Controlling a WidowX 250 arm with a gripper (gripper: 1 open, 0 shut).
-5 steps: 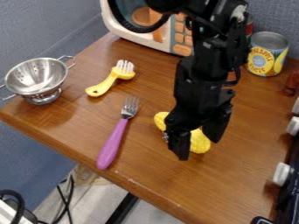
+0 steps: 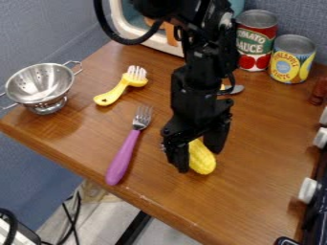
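The black gripper [image 2: 194, 144] is low over the wooden table, its fingers around a yellow toy corn cob that extends toward the front; whether they grip it is hard to tell. A purple-handled fork [image 2: 124, 156] lies to the left, with a yellow brush [image 2: 113, 94] farther back.
A metal colander [image 2: 38, 86] sits at the left edge. A red can [image 2: 255, 43] and yellow can [image 2: 292, 62] stand at the back right, near a white toy appliance [image 2: 128, 11]. White-knobbed black item [image 2: 313, 201] lines the right edge. The front table [image 2: 255, 191] is clear.
The gripper has shifted slightly left, and the yellow object now sits more upright in direction, pointing toward the front, mostly under the gripper.
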